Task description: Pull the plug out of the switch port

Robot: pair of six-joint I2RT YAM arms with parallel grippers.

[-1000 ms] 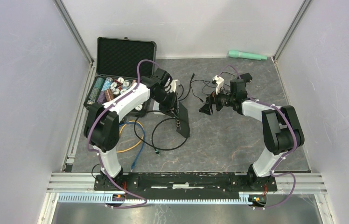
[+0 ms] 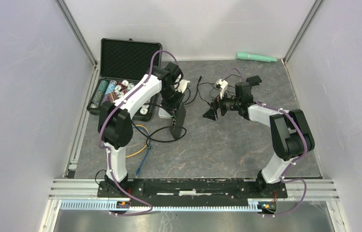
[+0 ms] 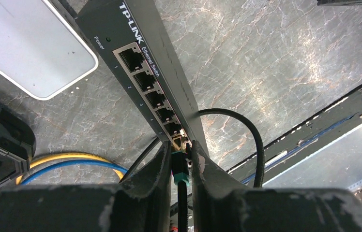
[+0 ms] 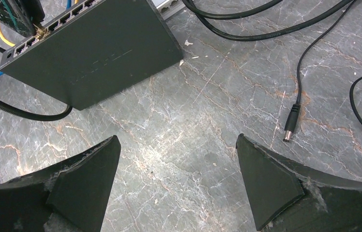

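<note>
The black TP-LINK Ethernet switch [image 3: 164, 58] [image 4: 97, 53] rests on the grey surface, its row of ports facing my left gripper. That gripper is shut on a black cable plug [image 3: 180, 174] with a teal part, at a port near the switch's lower end, where gold-coloured metal shows. My right gripper stands open, right of the switch, with nothing between its fingers.
An open case [image 2: 130, 55] of supplies is at the back left, beside a white box [image 3: 29, 43]. Yellow [image 3: 67, 155] and blue cables lie front left; a barrel-plug lead [image 4: 293, 118] lies near my right gripper. The front middle is fairly clear.
Since a second ago my left gripper and the switch have moved leftward in the top view, and the cable loop has shifted. The right arm is nearly still.
</note>
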